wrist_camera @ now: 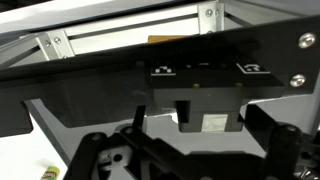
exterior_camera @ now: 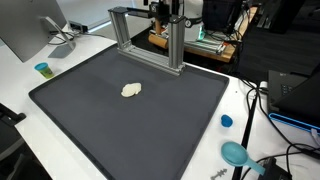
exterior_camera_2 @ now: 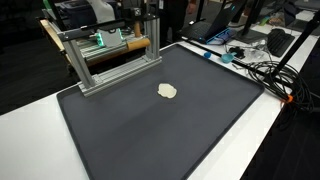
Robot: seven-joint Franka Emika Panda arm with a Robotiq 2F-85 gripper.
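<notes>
In the wrist view my gripper stands open, with its dark fingers [wrist_camera: 262, 125] at either side of a dark block [wrist_camera: 209, 108] that carries a pale square. Whether the fingers touch that block cannot be told. A black bar [wrist_camera: 90, 75] crosses the view just behind them. From outside, the arm is over the metal frame [exterior_camera_2: 125, 73] at the back of the mat, and its fingertips are hard to make out there. A flat, irregular cream piece [exterior_camera: 131, 89] lies on the dark grey mat [exterior_camera: 120, 130], well apart from the gripper.
A green-and-blue cup [exterior_camera: 43, 70] stands beyond the mat's left edge. On the white table's other side are a teal ladle-like item [exterior_camera: 238, 155] and a small blue piece [exterior_camera: 226, 121]. Cables [exterior_camera_2: 270, 72] lie tangled farther right. Most of the mat is free.
</notes>
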